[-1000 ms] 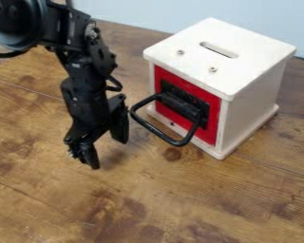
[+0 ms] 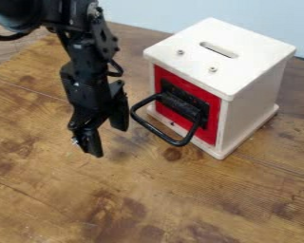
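My black gripper point(image 2: 100, 135) hangs low over the wooden table, left of a white wooden box point(image 2: 251, 95), its fingers spread apart with nothing seen between them. The box has a red front panel point(image 2: 208, 143) with a black handle point(image 2: 160, 133) sticking out toward me. A slot and two small screws show on its top. The gripper is apart from the handle.
The wooden table point(image 2: 104, 204) is bare in the foreground and to the left. A pale surface lies behind the box at the top right.
My gripper has risen slightly compared with about a second ago. The box and handle look unchanged.
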